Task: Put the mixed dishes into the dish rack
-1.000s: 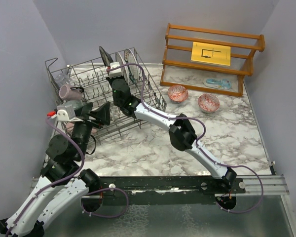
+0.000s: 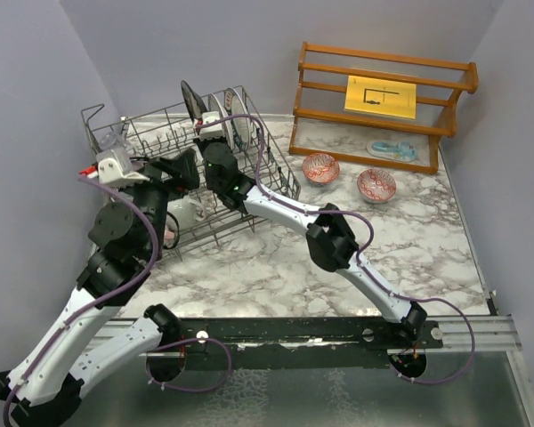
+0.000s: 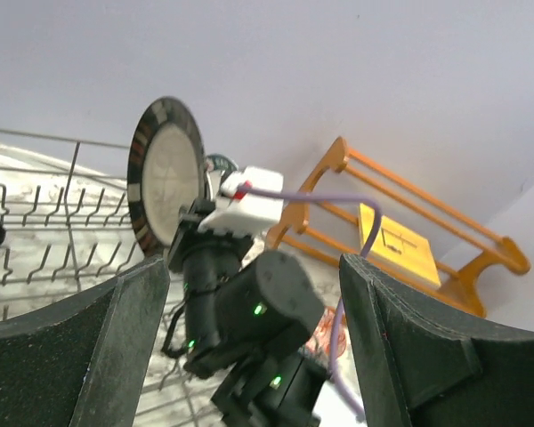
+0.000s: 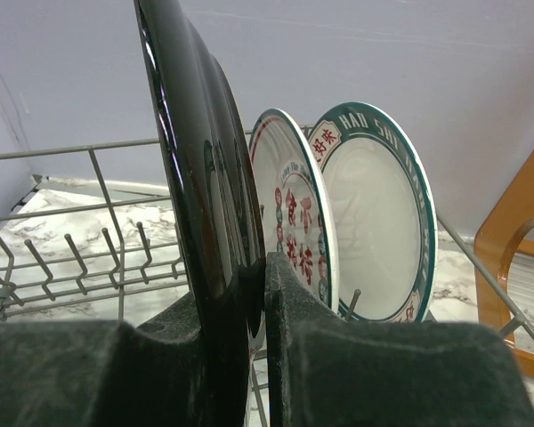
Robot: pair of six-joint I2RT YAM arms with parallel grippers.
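A dark-rimmed plate [image 3: 172,169] stands on edge in the wire dish rack [image 2: 221,227], its rim between the fingers of my right gripper. In the right wrist view its black side [image 4: 200,151] fills the left of centre. Just right of it stand a plate with red lettering [image 4: 294,200] and a green-rimmed plate [image 4: 374,218], both upright in the rack. My left gripper [image 2: 187,171] hangs over the left half of the rack, open, with nothing between its fingers. Two red-patterned bowls [image 2: 320,168] [image 2: 376,185] sit on the table right of the rack.
A wooden rack [image 2: 365,118] holding a yellow board [image 2: 380,96] stands at the back right. Cups lie in the rack's left side, partly hidden beneath my left arm. The marble tabletop [image 2: 383,253] at front right is clear.
The left arm is now farther toward the back of the rack, covering the pink mug seen before. My right gripper and its plate have barely moved.
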